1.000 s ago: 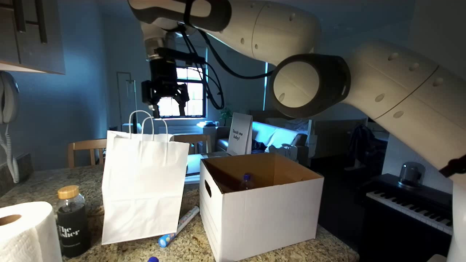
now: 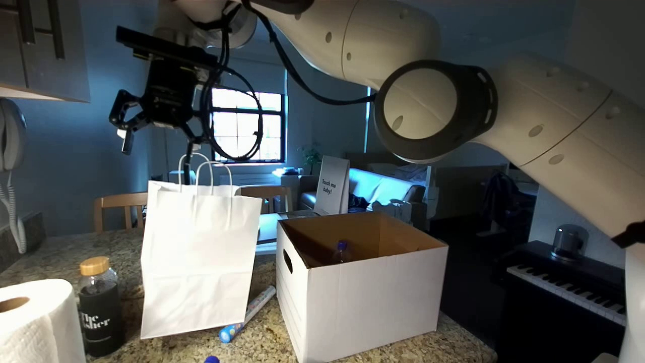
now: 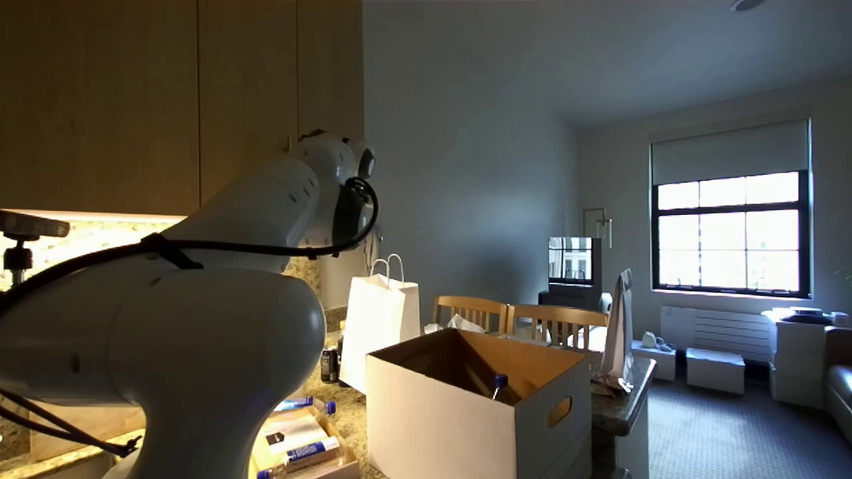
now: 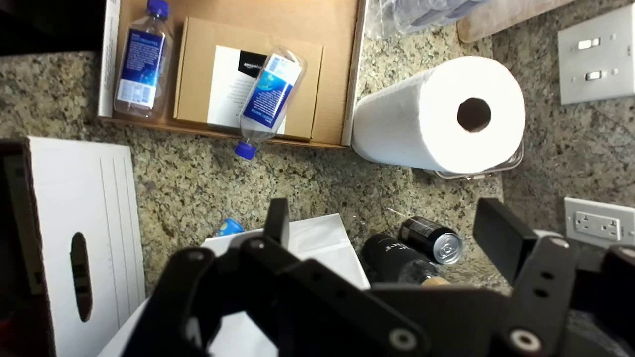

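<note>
High over the counter, my gripper (image 2: pixel 157 154) stands open with nothing between its fingers. One finger (image 2: pixel 188 164) reaches down by the handles of an upright white paper bag (image 2: pixel 202 260); whether it touches them I cannot tell. In the wrist view the bag's white side lies partly behind the left finger (image 4: pixel 277 219). A black glass bottle (image 4: pixel 390 256) with a wooden cap and a dark can (image 4: pixel 429 238) show below, between the fingers. To the bag's right in exterior view 1 is a white open box (image 2: pixel 375 302) holding a blue-capped bottle (image 2: pixel 341 251).
A paper towel roll (image 4: pixel 393 122) stands near the wall. Beside it, a shallow cardboard box (image 4: pixel 354 71) holds water bottles and a smaller carton (image 4: pixel 199 71). A blue-and-white tube (image 2: pixel 257 305) lies between bag and white box. Speckled counter (image 4: pixel 297 178) is bare between these.
My gripper has moved left in exterior view 1, tilted, and its fingers now show spread wide. One finger is now lower, at the bag's handles. The bag and box have not moved.
</note>
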